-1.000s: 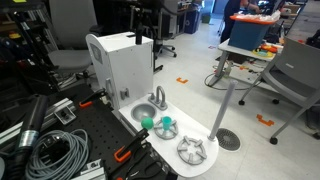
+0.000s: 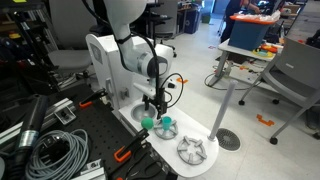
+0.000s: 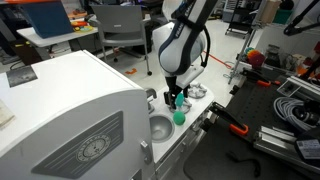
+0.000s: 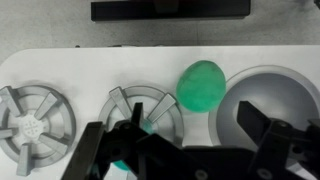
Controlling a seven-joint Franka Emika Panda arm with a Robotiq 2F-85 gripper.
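Observation:
In exterior view 1, a green rounded piece (image 2: pixel 147 123) sits on the white countertop near its front edge. A teal cup-like piece (image 2: pixel 166 122) stands on a grey burner just beyond it. From the wrist camera, the green piece (image 4: pixel 201 86) lies between the burner (image 4: pixel 118 99) and the sink bowl. Part of the teal piece (image 4: pixel 122 165) shows beneath the gripper, the rest covered. My gripper is open, its dark fingers spread wide above the burner and the sink's edge. It points down over the counter, with nothing seen held.
A grey sink bowl (image 3: pixel 161 128) is set into the counter beside the white cabinet (image 2: pixel 118 62). Another burner (image 2: pixel 191 150) lies at the counter's other end, near an upright pale post (image 2: pixel 222 110). A black table with coiled cable (image 2: pixel 58 155) borders the front.
The arm has come down from above the frame to low over the counter, near the sink and teal piece. It now hides the faucet. The green and teal pieces look unmoved.

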